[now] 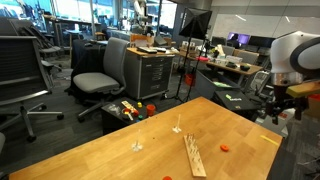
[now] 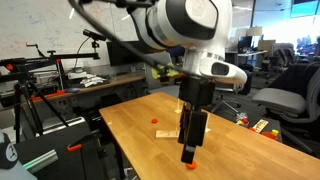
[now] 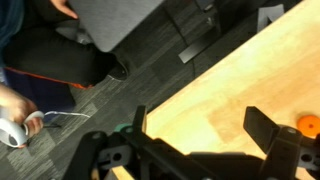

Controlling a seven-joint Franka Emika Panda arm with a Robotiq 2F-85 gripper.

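Observation:
My gripper is open in the wrist view, its two black fingers wide apart with only bare tabletop between them. An orange disc (image 3: 308, 125) lies on the wooden table to the right of the fingers. At the right edge of exterior view 1, the white arm (image 1: 288, 58) carries the black gripper near the table's right side. A long wooden strip (image 1: 194, 157) and a small red-orange disc (image 1: 224, 148) rest on the tabletop. In exterior view 2, the arm hides part of the table, and the disc (image 2: 191, 166) shows below the gripper.
Two small whitish upright items (image 1: 137, 144) stand toward the table's far side. A yellow piece (image 1: 270, 139) lies near the right edge. Beyond the far edge is a dark bin (image 1: 121, 112) of coloured items. A person's hand (image 3: 14, 108) with a controller shows at left in the wrist view.

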